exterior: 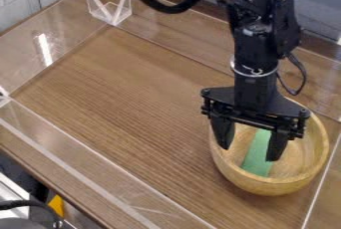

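My black gripper (252, 134) is low over a wooden bowl (293, 181) at the lower right, its fingers open and reaching down into the bowl on either side. A green block (260, 150) lies in the bowl between and partly behind the fingers; whether they touch it I cannot tell.
The wooden table (120, 104) is mostly bare to the left. A clear plastic corner piece stands at the far top left. A black cable coils at the bottom-left corner.
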